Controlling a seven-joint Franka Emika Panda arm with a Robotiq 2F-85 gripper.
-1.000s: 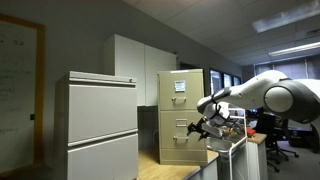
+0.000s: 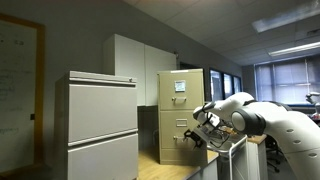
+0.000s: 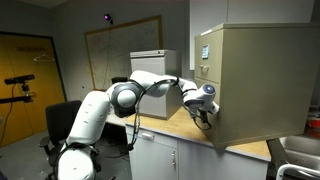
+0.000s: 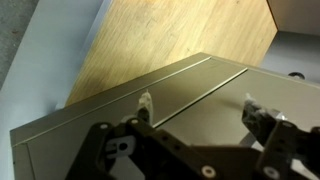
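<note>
My gripper is at the front of the tan filing cabinet, by its lower drawer. In the second exterior view the gripper is beside the same cabinet's side panel, and the cabinet's front is turned away. The wrist view has the gripper open, its two fingertips well apart over the cabinet's tan face. Nothing shows held between them. Whether a fingertip touches the face, I cannot tell. An upper drawer handle is visible; the arm partly hides the lower drawers.
A light grey filing cabinet stands to the left, with a wood worktop between the two. White wall cupboards hang behind. A white cart is under the arm at right. Bare worktop shows below the wrist camera.
The arm has come down and reaches further toward the tan cabinet. My gripper is slightly lower along the drawer fronts. The cabinets have not visibly moved.
</note>
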